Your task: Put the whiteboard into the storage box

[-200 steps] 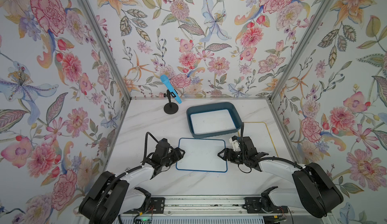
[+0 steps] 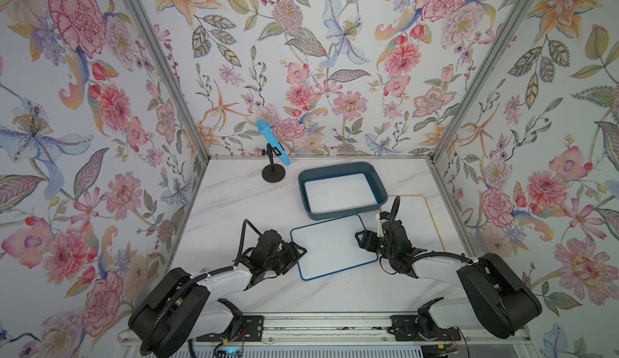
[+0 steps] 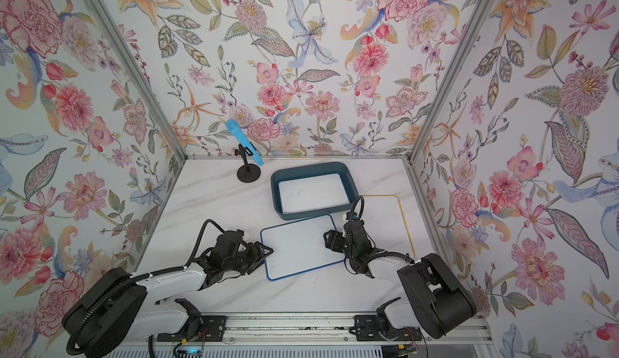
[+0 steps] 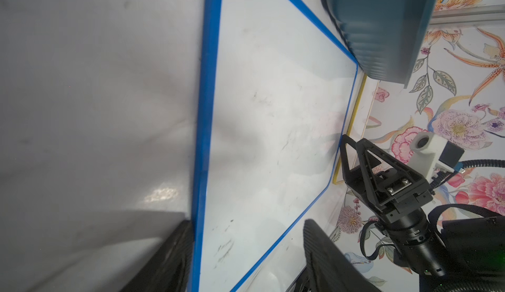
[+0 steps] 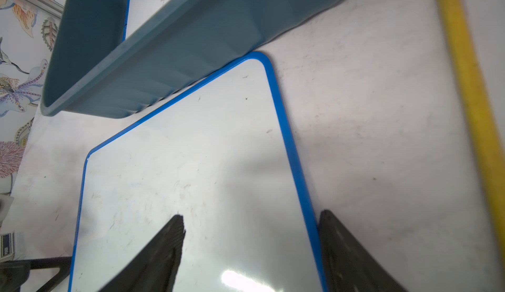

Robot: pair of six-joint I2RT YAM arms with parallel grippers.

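Note:
The blue-edged whiteboard [image 2: 332, 245] lies tilted in angle on the table, its far edge against the front of the dark teal storage box [image 2: 341, 213]. My left gripper straddles its left edge, open, one fingertip at the blue rim [image 4: 205, 134]. My right gripper straddles the right edge, also open, with one fingertip at that rim [image 5: 289, 144]. A similar blue-edged white panel [image 2: 338, 190] is inside the box.
A yellow-edged board [image 2: 419, 222] lies at the right, beside my right gripper. A blue microphone [image 2: 270, 135] on a black stand is at the back left. The table's left part is otherwise clear.
The whiteboard has turned anticlockwise and shifted right, its right end moving up toward the box. Both grippers have moved along with it, the left one rightward.

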